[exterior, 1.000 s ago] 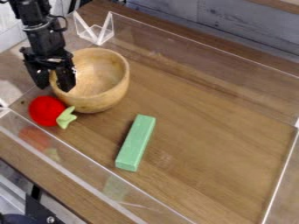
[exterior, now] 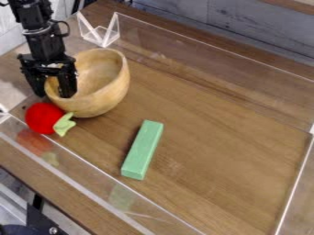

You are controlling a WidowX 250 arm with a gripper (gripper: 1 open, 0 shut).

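My black gripper (exterior: 50, 83) is at the left end of the view, low over the left rim of a wooden bowl (exterior: 103, 84); its fingers are dark and partly blurred together against the bowl. A red vegetable (exterior: 43, 117) with a pale green top lies just below the bowl, at the near left. A green block (exterior: 142, 150) lies by itself on the wooden floor of the workspace, right of and below the bowl.
A clear plastic corner piece stands at the back left. Clear plastic walls edge the workspace (exterior: 227, 119), whose middle and right are bare wood.
The bowl has shifted slightly to the left, and my gripper has moved a little left with it. The green block has stayed still.
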